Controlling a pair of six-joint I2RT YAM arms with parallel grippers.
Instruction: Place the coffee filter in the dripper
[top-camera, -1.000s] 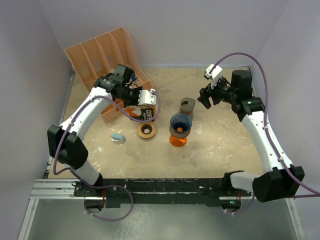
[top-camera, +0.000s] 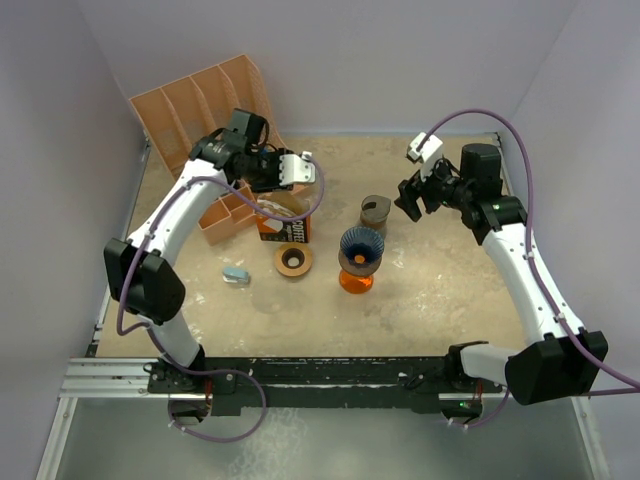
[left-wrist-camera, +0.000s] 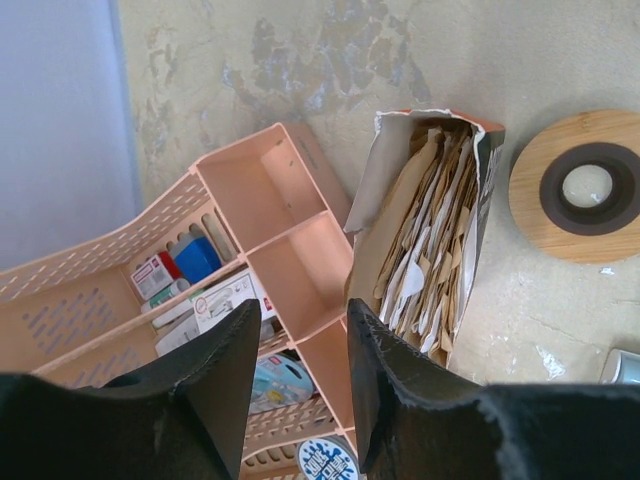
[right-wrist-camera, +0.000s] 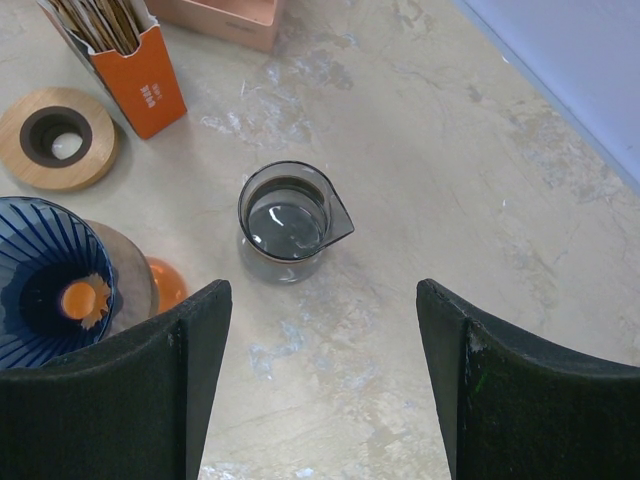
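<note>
Coffee filters (left-wrist-camera: 430, 240) stand packed upright in an open box (top-camera: 284, 228), seen from above in the left wrist view. My left gripper is open, over the near end of the box and the organizer's edge, with no filter between its fingers. The ribbed blue dripper (top-camera: 362, 241) sits on a stand with an orange base (top-camera: 356, 282); its inside looks empty in the right wrist view, apart from the orange showing at the bottom. On the right, my right gripper hangs open and empty above bare table, beyond the glass pitcher.
A glass pitcher (right-wrist-camera: 285, 220) stands behind the dripper. The wooden ring with a dark centre (top-camera: 293, 260) lies in front of the box, and a small light-blue object (top-camera: 236, 274) lies left of it. A pink organizer (top-camera: 200, 105) fills the back left. The right side is clear.
The left gripper has risen and drawn back from the box, uncovering more of its top. The right arm, dripper and pitcher have not moved.
</note>
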